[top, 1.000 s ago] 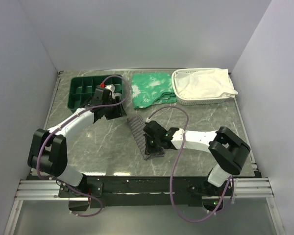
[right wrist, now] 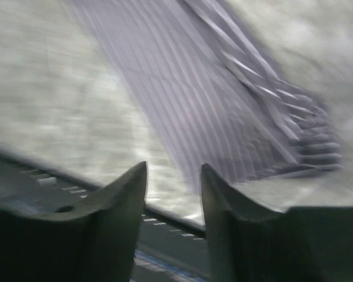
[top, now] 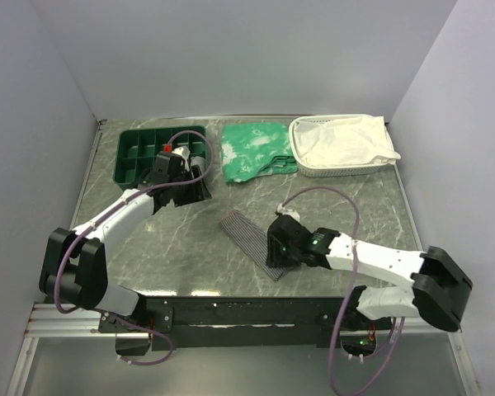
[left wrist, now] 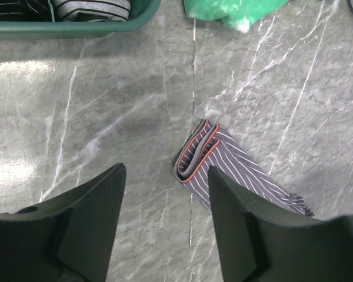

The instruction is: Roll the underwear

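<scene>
The striped underwear (top: 244, 238) lies folded on the marble table, running diagonally from upper left to lower right; in the left wrist view it (left wrist: 235, 176) shows orange edging at its folded end. My left gripper (top: 196, 186) hangs by the green divided box, open and empty above bare table. My right gripper (top: 276, 256) is over the lower right end of the underwear; in the blurred right wrist view its fingers are parted at the near edge of the cloth (right wrist: 206, 117), with nothing clearly held between them.
The green box (top: 140, 144) stands back left, holding striped rolls. A green folded cloth (top: 254, 148) and a white basket (top: 338, 172) with white fabric stand at the back. The left front and right side of the table are clear.
My right gripper has moved right and toward the front, and the underwear has shifted that way, lying more diagonal. The left gripper has moved slightly.
</scene>
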